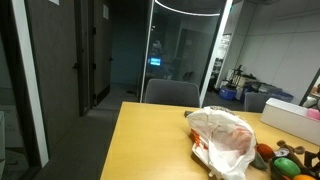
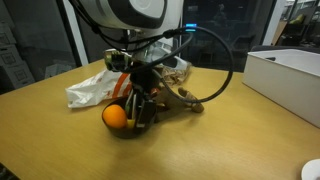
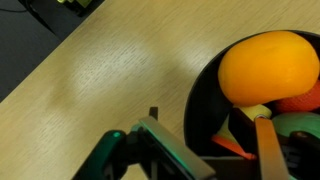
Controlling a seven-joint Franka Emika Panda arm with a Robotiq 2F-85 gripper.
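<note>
In the wrist view, a black bowl (image 3: 203, 100) on the right holds an orange fruit (image 3: 268, 68), a red item (image 3: 302, 98), a green item (image 3: 298, 124) and a small orange piece (image 3: 232, 146). My gripper is low in that view, its fingers apart, one outside the bowl's rim and the other over the contents. Whether anything lies between them is hard to make out. In exterior view 2, the gripper reaches down into the bowl (image 2: 122, 132), beside the orange fruit (image 2: 115, 116); its fingertips are mostly hidden.
A crumpled white plastic bag (image 1: 222, 142) lies behind the bowl. Brown items (image 2: 188, 102) rest right of it. A white box (image 2: 285, 75) stands at the far right, and a white round object (image 2: 311, 170) sits at the front right. The left of the table is clear.
</note>
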